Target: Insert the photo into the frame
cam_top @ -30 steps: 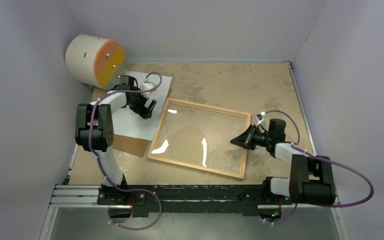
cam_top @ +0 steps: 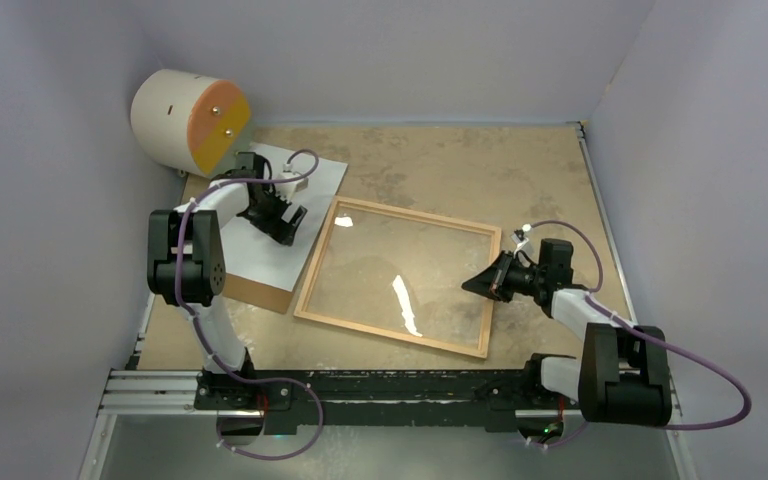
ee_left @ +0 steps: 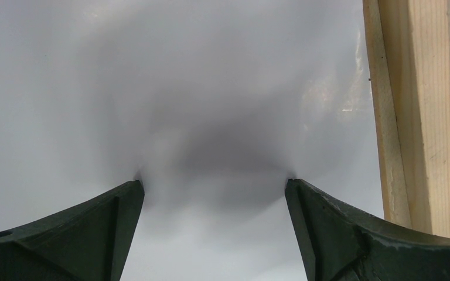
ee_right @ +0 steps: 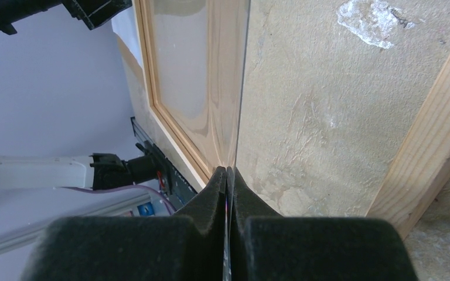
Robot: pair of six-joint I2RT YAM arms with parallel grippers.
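At the left of the table a white sheet [cam_top: 250,250], probably the photo, lies over a brown board [cam_top: 258,292]. Above it is my left gripper [cam_top: 291,225]; the left wrist view has its fingers [ee_left: 108,219] spread, tips close to or on the white surface [ee_left: 222,88], nothing gripped. The wooden frame [cam_top: 400,335] lies mid-table. My right gripper [cam_top: 468,288] is over the frame's right side, shut on a thin clear pane. From the fingertips, the pane's edge [ee_right: 241,88] runs upward in the right wrist view. Whether the pane is raised elsewhere cannot be told.
A white cylinder with an orange and yellow end [cam_top: 175,120] stands at the back left, touching or close to the sheet's corner. Behind the frame the tabletop [cam_top: 440,165] is clear. The frame's left side [ee_left: 430,117] runs close beside the sheet.
The white sheet has slid slightly towards the front, covering more of the brown board, and my left gripper shifted a little the same way. Glare on the pane changed shape. The right gripper stays nearly still.
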